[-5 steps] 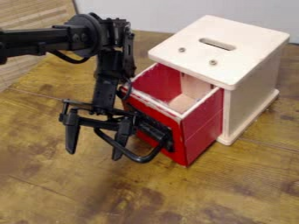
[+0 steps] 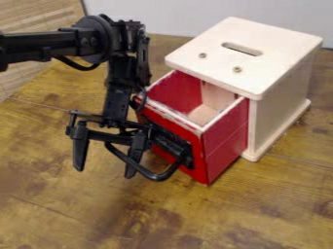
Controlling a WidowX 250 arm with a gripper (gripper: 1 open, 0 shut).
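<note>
A white wooden cabinet [image 2: 279, 68] with a slot and two screws on top stands at the upper right. Its red-fronted drawer [image 2: 221, 148] is pulled out toward the left, showing a pale, empty-looking interior. My black gripper [image 2: 104, 151] is low, just left of the drawer's front, with two fingers pointing down over the floor and nothing visible between them. A black curved cable and black hardware lie against the drawer front, partly hiding it.
Wooden floor [image 2: 78, 209] is clear in the lower part of the view. A lighter slatted panel [image 2: 33, 88] lies at the upper left, and a pale wall runs behind the cabinet.
</note>
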